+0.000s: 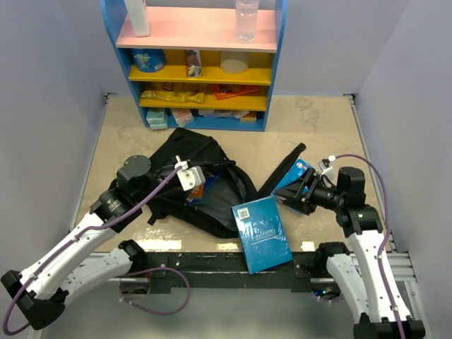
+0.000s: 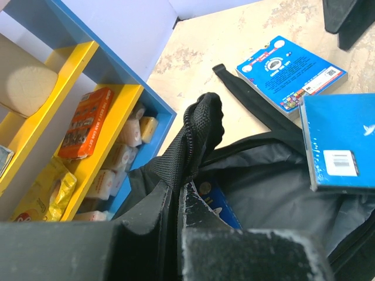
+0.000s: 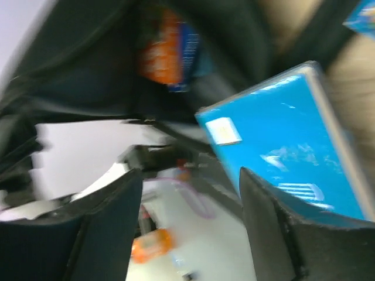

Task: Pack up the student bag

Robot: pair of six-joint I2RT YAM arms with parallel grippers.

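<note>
My left gripper is shut on the mesh-trimmed edge of the black bag (image 2: 202, 126), lifting it so the mouth gapes. Inside the bag's opening show orange and blue items (image 3: 167, 50). A shiny blue book (image 1: 261, 234) lies across the bag's right rim, its lower end reaching past the table's front edge in the top view; a white label marks one corner. Close to its upper right corner is my right gripper (image 1: 300, 196), with fingers (image 3: 111, 228) apart and nothing gripped. Another blue book (image 2: 293, 73) rests on the table, partly under the right gripper from above.
Behind the bag stands a blue shelf unit (image 1: 280, 42) with packets, a tub and bottles. One bag strap (image 1: 282, 168) stretches over the table to the right. Bare tabletop (image 1: 325, 127) shows at the back right.
</note>
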